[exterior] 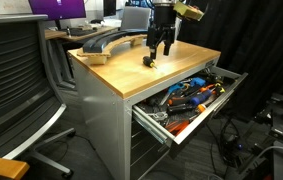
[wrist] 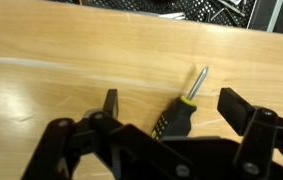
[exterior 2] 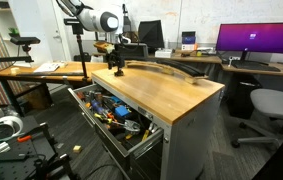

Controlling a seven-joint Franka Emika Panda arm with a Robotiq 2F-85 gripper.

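A screwdriver (wrist: 179, 112) with a black handle, a yellow collar and a bare metal shaft lies on the wooden worktop (wrist: 51, 110). In the first exterior view the screwdriver (exterior: 149, 62) shows near the worktop's drawer side. Above it hangs my gripper (exterior: 160, 52), pointing down. From the wrist, the gripper is open, its two dark fingers (wrist: 110, 103) well apart on either side of the screwdriver. Nothing is held, and the near end of the handle is hidden behind the gripper's body.
Below the worktop edge an open drawer (exterior: 141, 112) is full of tools, including several with orange or blue handles. Long curved dark pieces (exterior: 116, 42) lie along the worktop's far side. An office chair (exterior: 19, 80) stands at the left.
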